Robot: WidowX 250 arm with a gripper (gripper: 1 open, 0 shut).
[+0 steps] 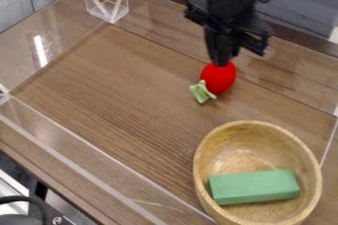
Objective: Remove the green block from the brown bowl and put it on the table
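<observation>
The green block [255, 187] lies inside the brown bowl [218, 144], at the lower right of the camera view. It rests slightly tilted on the bowl's floor, with its whole upper face in sight. My black gripper [227, 39] is over the far part of the table, well away from the bowl and near a red strawberry-like toy. At this size and angle its fingers are too dark to tell apart, so how they stand is unclear.
The red toy [218, 77], with a pale green leafy end, lies on the wooden table [113, 96] just below the gripper in view. A clear, V-shaped plastic piece [107, 4] stands at the far left. The table's left and middle are otherwise bare.
</observation>
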